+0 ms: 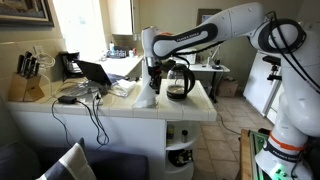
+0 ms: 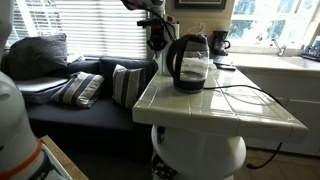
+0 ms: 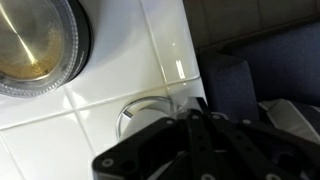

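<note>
My gripper (image 1: 155,76) is over the near edge of the white tiled counter (image 1: 120,108), pointing down. Right below its fingertips stands a pale, upright white object (image 1: 147,93), perhaps a paper roll. In the wrist view, a shiny ring and part of that white object (image 3: 142,116) lie against the dark gripper. The fingers are shut; whether a thin edge of the white thing is between them cannot be made out. The glass kettle (image 2: 190,66) with a dark handle stands on the counter beside the white object, apart from the gripper.
A laptop (image 1: 97,74), a knife block (image 1: 32,84) and loose black cables (image 1: 97,112) occupy the far part of the counter. The kettle's cord (image 2: 258,90) runs over the tiles. Below the counter edge sits a dark sofa (image 2: 100,120) with cushions.
</note>
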